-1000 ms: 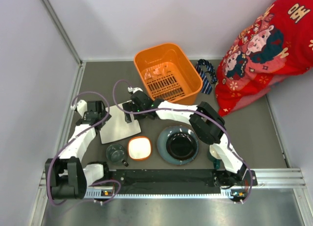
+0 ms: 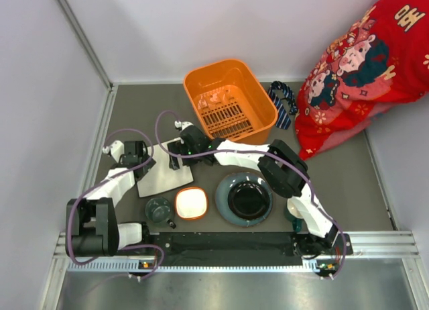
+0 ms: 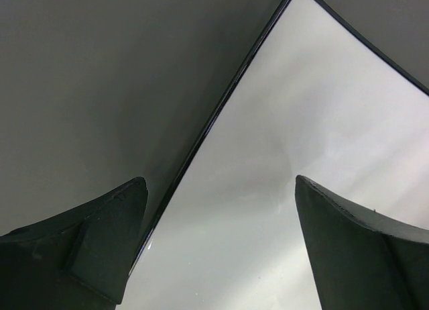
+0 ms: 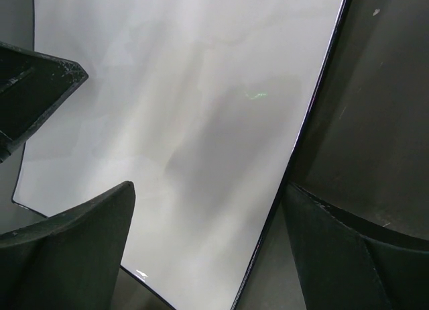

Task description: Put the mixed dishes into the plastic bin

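A square white plate with a dark rim point(image 2: 161, 176) lies flat on the table. My left gripper point(image 2: 149, 160) is open over its left edge, empty point(image 3: 221, 216). My right gripper point(image 2: 175, 156) is at the plate's upper-right side, its fingers part open, one at the dark rim point(image 4: 315, 249), the other over the white surface. The orange plastic bin point(image 2: 258, 109) stands behind. A green mug point(image 2: 158, 209), an orange-rimmed white dish point(image 2: 191, 202) and a black dish point(image 2: 248, 200) nested on a blue plate point(image 2: 232, 219) sit in front.
A striped dark item point(image 2: 283, 109) and a large red printed bag point(image 2: 355, 62) are right of the bin. A white and teal object point(image 2: 293, 213) is partly hidden under the right arm. Walls border the table; its right part has free room.
My left arm has shifted slightly since a second ago, settling at the plate's left edge. The right arm shows no visible movement in the top view.
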